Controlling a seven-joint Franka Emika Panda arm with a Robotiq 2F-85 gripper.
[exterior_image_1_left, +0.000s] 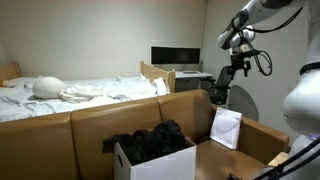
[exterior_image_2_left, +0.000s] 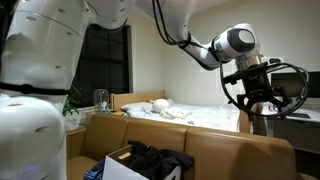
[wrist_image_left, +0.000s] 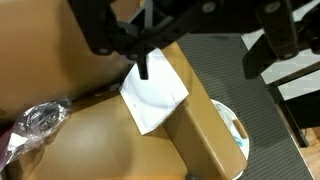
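My gripper is open, its dark fingers wide apart at the top of the wrist view, with nothing held between them. Below it, a white paper-like sheet or bag (wrist_image_left: 155, 92) rests on the brown sofa. The same white item (exterior_image_1_left: 226, 127) leans against the sofa back in exterior view 1. A white box (exterior_image_1_left: 165, 166) filled with dark cloth (exterior_image_1_left: 152, 144) stands to its left. Exterior view 2 also shows the dark cloth (exterior_image_2_left: 153, 160) inside the box. The arm is raised high at the right in both exterior views.
Crinkled clear plastic (wrist_image_left: 38, 125) lies at the lower left of the wrist view. A round white basket (wrist_image_left: 232, 125) stands on the floor beyond the sofa arm (wrist_image_left: 205, 140). Behind the sofa are a bed (exterior_image_1_left: 75, 93) and a dark monitor (exterior_image_1_left: 176, 56).
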